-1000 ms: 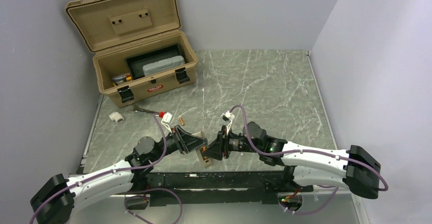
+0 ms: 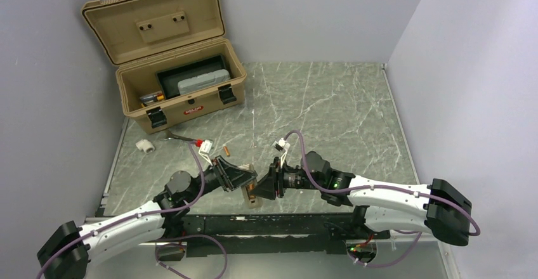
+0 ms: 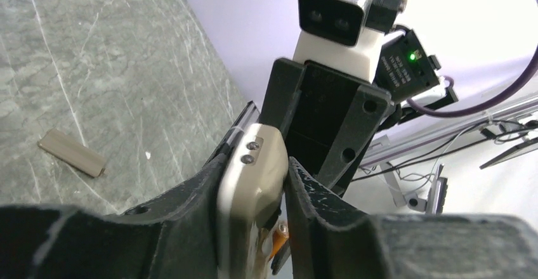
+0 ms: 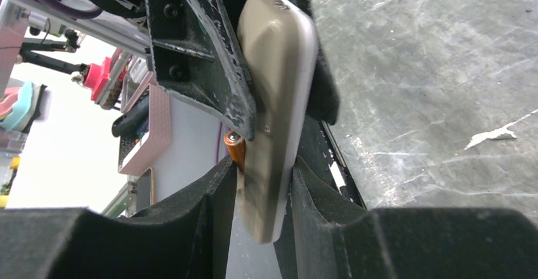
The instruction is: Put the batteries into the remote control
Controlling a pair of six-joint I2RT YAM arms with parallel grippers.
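Observation:
The beige remote is held between both grippers at the front centre of the counter. In the left wrist view, my left gripper has its fingers around the remote; an orange battery shows beside it. In the right wrist view, my right gripper has fingertips at the remote and at an orange battery along its side. The battery's seating in the compartment is hidden. Another battery lies loose on the counter behind the grippers.
An open tan toolbox stands at the back left. A red-tipped tool and a white piece lie left. A small flat piece lies on the counter. The right half is clear.
The arms and remote are almost still in the top view, with only very slight shifts at the grippers.

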